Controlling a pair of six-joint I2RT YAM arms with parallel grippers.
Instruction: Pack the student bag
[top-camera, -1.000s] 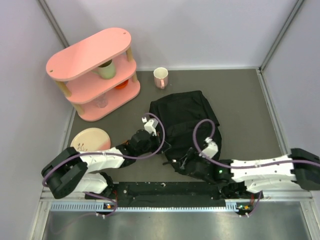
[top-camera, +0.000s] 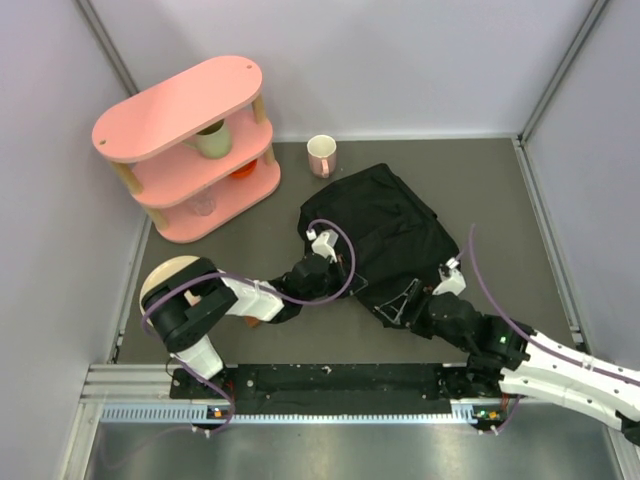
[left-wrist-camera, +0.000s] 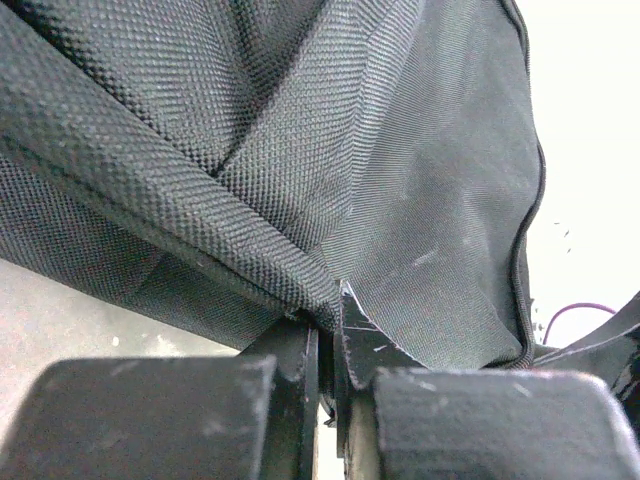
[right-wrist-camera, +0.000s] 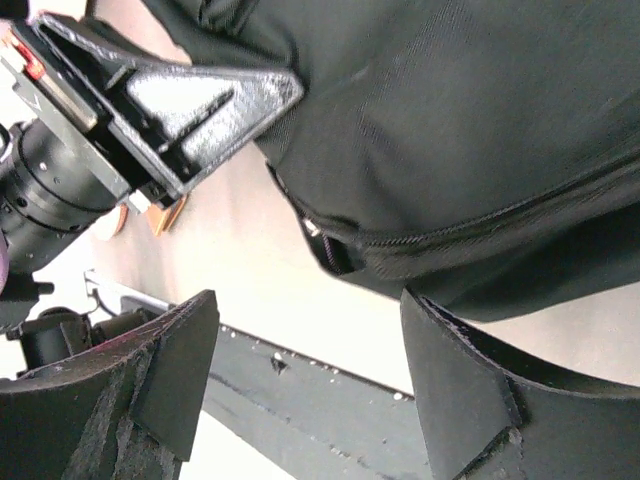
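A black cloth bag (top-camera: 385, 215) lies on the grey table, creased and turned at a slant. My left gripper (top-camera: 354, 286) is at its near left edge. In the left wrist view, folded bag fabric (left-wrist-camera: 280, 150) runs down into the pinch of this left gripper, shut on it. At the bag's near right end my right gripper (top-camera: 402, 303) stands open. In the right wrist view, nothing is held between the right gripper's (right-wrist-camera: 308, 308) spread fingers; the bag's zipper edge (right-wrist-camera: 345, 240) with a small tab lies just beyond them. The bag's inside is hidden.
A pink shelf (top-camera: 180, 105) with a green cup (top-camera: 213, 140) stands at the back left. A pale mug (top-camera: 322, 155) stands behind the bag. The left arm partly covers a cream plate (top-camera: 165, 270). Table to the bag's right is clear.
Both grippers have moved to the right and slightly away from the front edge. The bag's near end has swung right, so it lies more slanted. The left arm now covers more of the plate.
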